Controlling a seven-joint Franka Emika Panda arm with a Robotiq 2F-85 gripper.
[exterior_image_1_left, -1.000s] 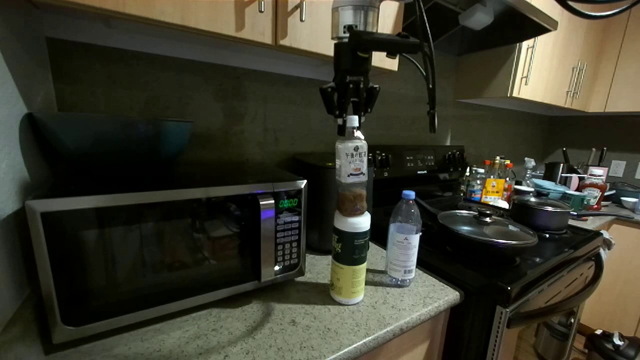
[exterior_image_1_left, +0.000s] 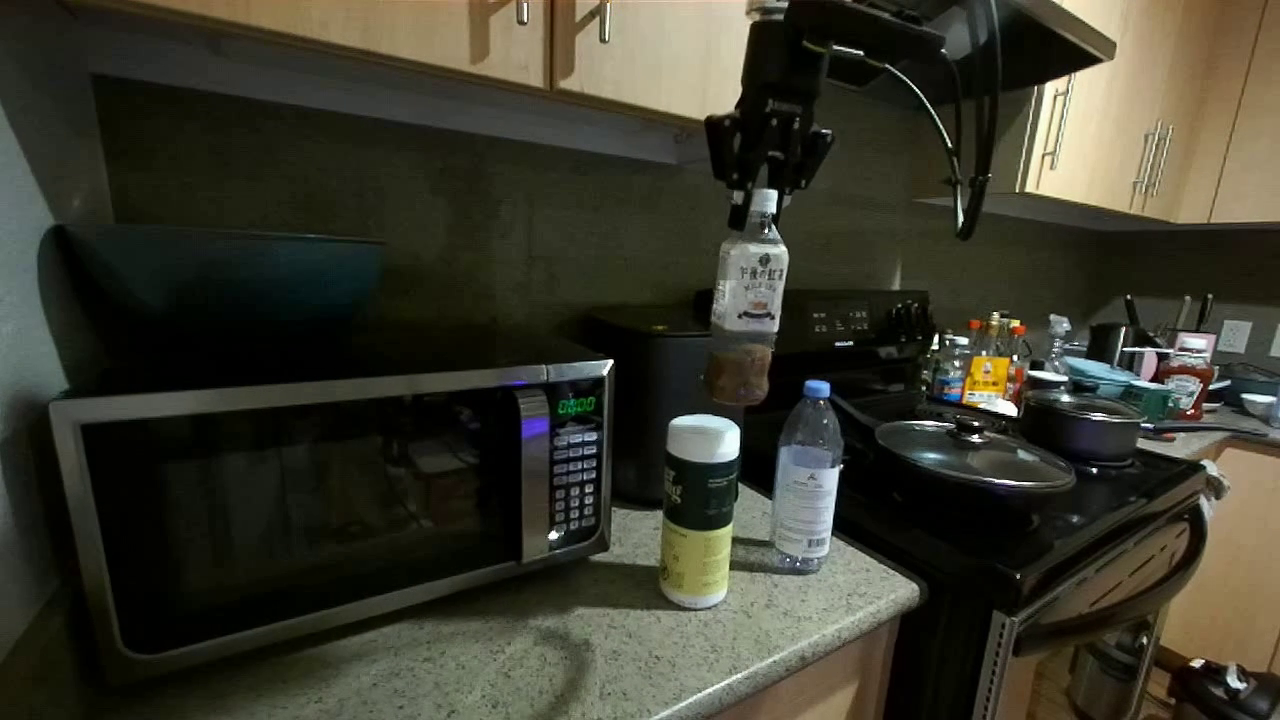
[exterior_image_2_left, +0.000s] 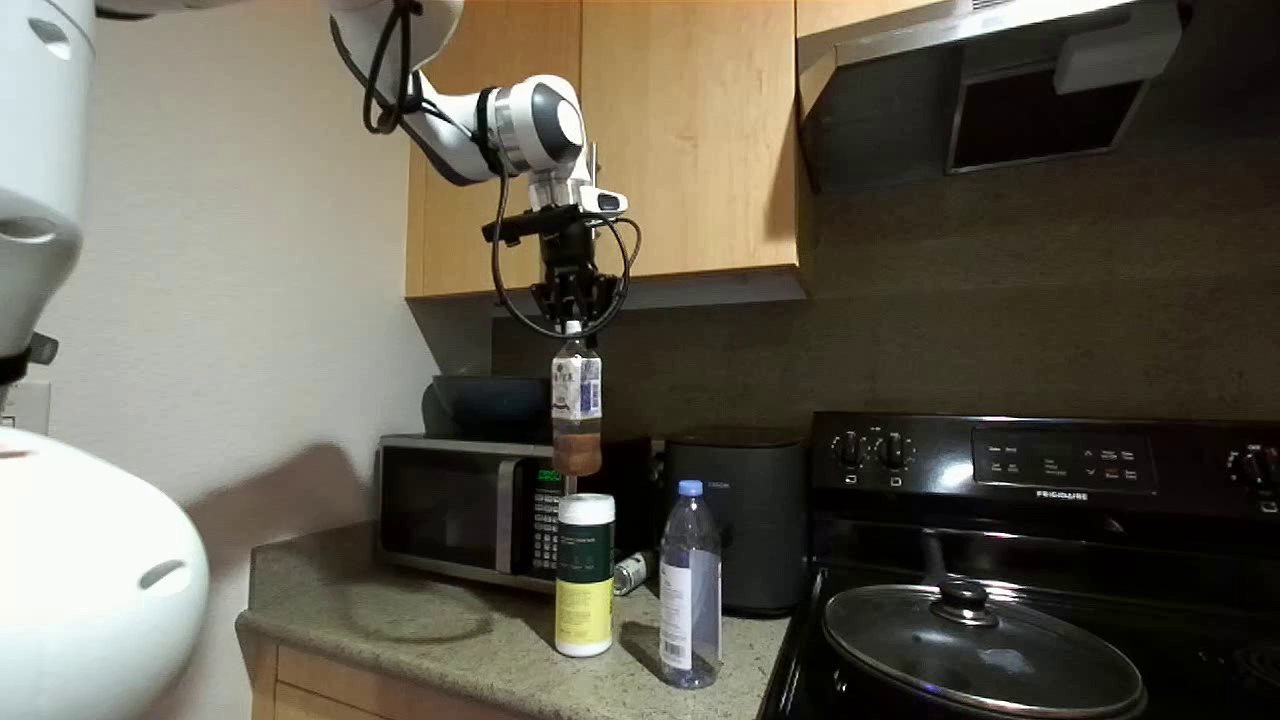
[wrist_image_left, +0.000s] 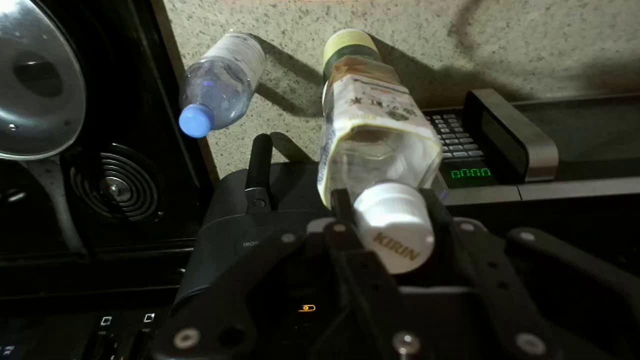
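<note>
My gripper (exterior_image_1_left: 756, 204) is shut on the white cap of a KIRIN tea bottle (exterior_image_1_left: 751, 282), which hangs nearly upright with brown liquid at its bottom. In the wrist view the cap (wrist_image_left: 394, 227) sits between the fingers and the bottle body (wrist_image_left: 378, 114) stretches away beyond it. Below, a white-lidded canister (exterior_image_1_left: 699, 510) with a green and yellow label stands on the counter, apart from the bottle's base. To its right stands a clear bottle with a blue cap (exterior_image_1_left: 805, 474). In the second exterior view the held tea bottle (exterior_image_2_left: 577, 402) appears above the canister (exterior_image_2_left: 584, 576).
A microwave (exterior_image_1_left: 324, 504) with a dark bowl (exterior_image_1_left: 228, 276) on top fills the left. Behind the bottles stands a black appliance (exterior_image_2_left: 738, 516). The stove at right bears a lidded pan (exterior_image_1_left: 974, 456). The counter's front (exterior_image_1_left: 480, 660) is bare.
My gripper and the tea bottle have moved up and to the right in exterior view 1. A gap now shows between bottle and canister lid. The canister and blue-capped bottle have stayed put.
</note>
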